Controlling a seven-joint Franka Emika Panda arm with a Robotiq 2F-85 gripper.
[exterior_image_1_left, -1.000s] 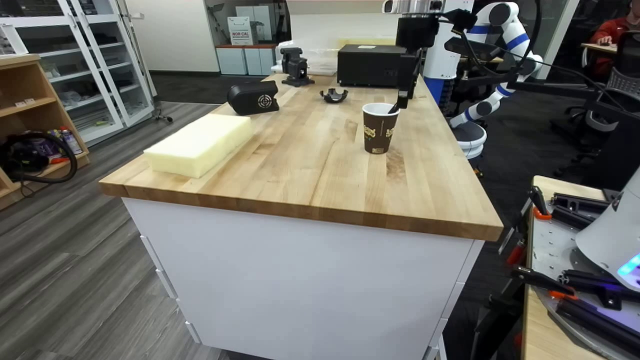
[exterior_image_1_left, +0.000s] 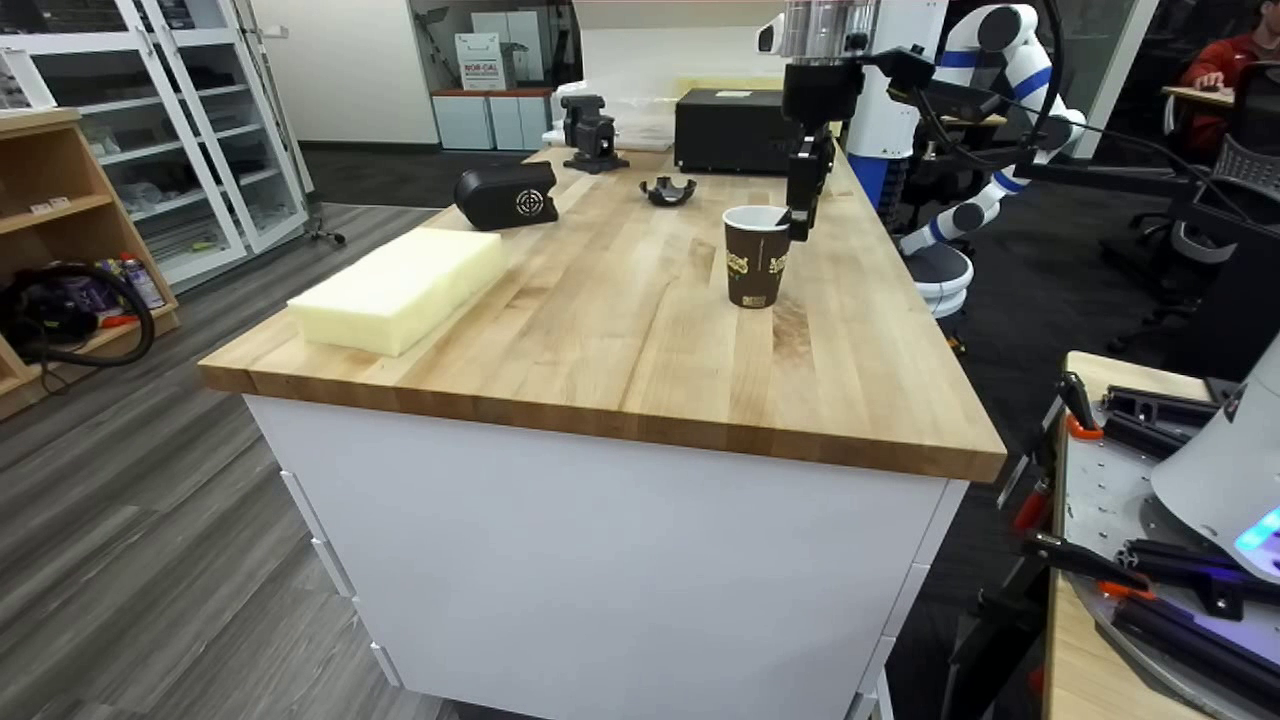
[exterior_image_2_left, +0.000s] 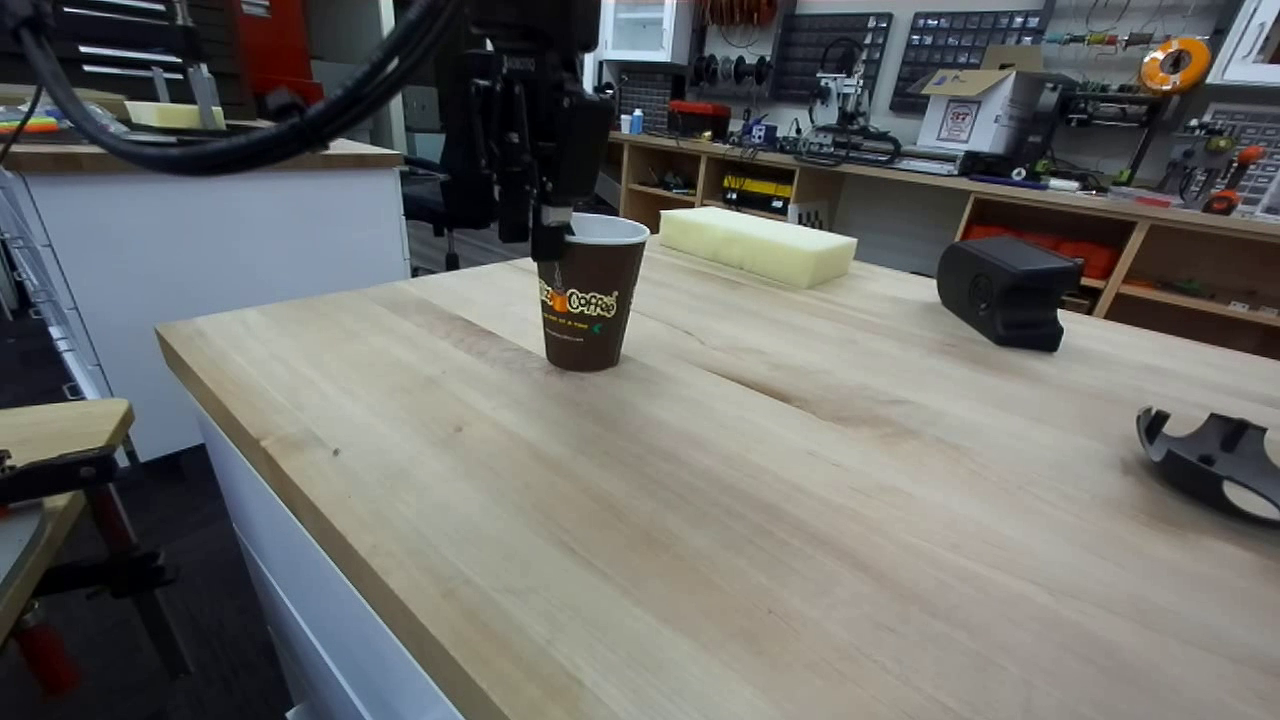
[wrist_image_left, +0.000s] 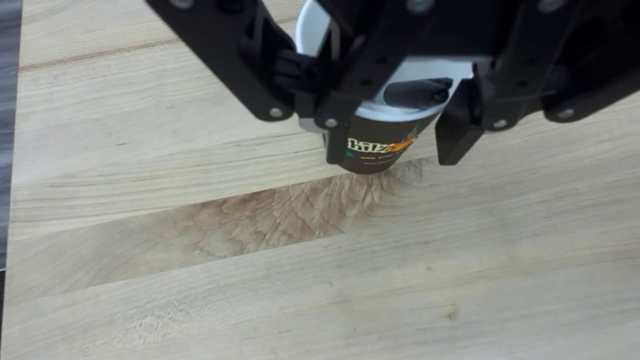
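A dark brown paper coffee cup (exterior_image_1_left: 757, 258) with a white rim stands upright on the wooden table. In the wrist view a dark pen-like object (wrist_image_left: 415, 94) leans inside the cup (wrist_image_left: 384, 142). My gripper is partly open, pointing down at the cup's rim. Its left fingertip overlaps one edge of the cup in that view, while the other finger (wrist_image_left: 457, 129) sits apart to the right. From exterior view 2, a fingertip (exterior_image_2_left: 549, 240) covers part of the cup's left rim; contact cannot be told. The lower wall and base of the cup are clear of the fingers.
A pale yellow foam block (exterior_image_1_left: 402, 288) lies near the table's left edge. Farther back are a black speaker-like object (exterior_image_1_left: 506, 196), a black curved bracket (exterior_image_1_left: 667, 191) and a black box (exterior_image_1_left: 732, 130). Bare tabletop (exterior_image_1_left: 624, 324) extends around the cup.
My gripper has come down a little and shifted left, closer to the cup's rim. The cup stands almost where it was.
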